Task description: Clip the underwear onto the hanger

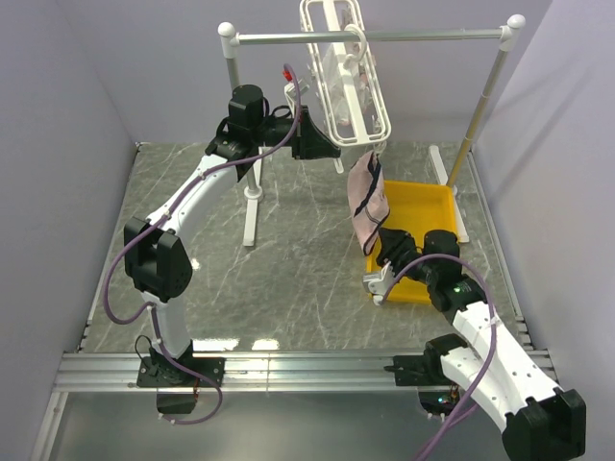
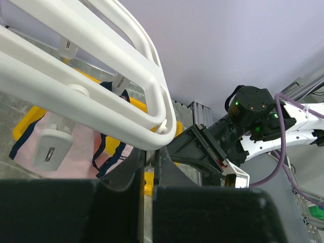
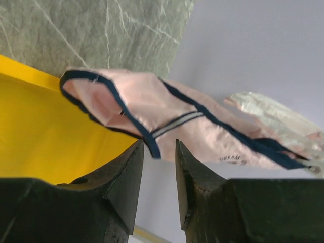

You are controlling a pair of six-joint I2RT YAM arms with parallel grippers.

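The white clip hanger [image 1: 357,130] hangs from the rail, and my left gripper is shut on its frame edge. Pink underwear with navy trim [image 1: 368,197] hangs below the hanger's near end, over the yellow bin. My right gripper stands just beside the underwear's lower part, its fingers a little apart with nothing visibly held between them. In the left wrist view, clips [image 2: 52,148] point down from the hanger, with the pink cloth behind them.
The yellow bin [image 1: 423,197] lies on the grey floor at the right under the rail [image 1: 432,36]. The left half of the floor [image 1: 173,240] is clear apart from the rack's foot. Walls border both sides.
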